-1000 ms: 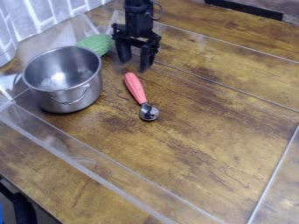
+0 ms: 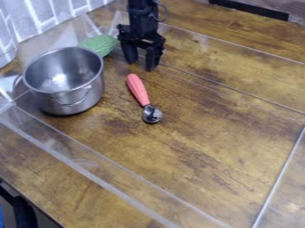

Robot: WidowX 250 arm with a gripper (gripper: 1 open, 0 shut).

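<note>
The robot's black gripper (image 2: 141, 53) is at the top centre, low over the wooden table, its fingers pointing down. Nothing is between them. A steel pot (image 2: 66, 80) stands on the left. A pink-handled utensil (image 2: 138, 89) with a shiny metal head lies right of the pot, below the gripper. A green textured object (image 2: 99, 46) lies behind the pot, left of the gripper.
The wooden table (image 2: 215, 134) is clear across the right and the front. A pale wall or barrier runs along the upper left behind the pot.
The gripper has shifted very slightly toward the back and right. The pot, the utensil and the green object have not visibly moved.
</note>
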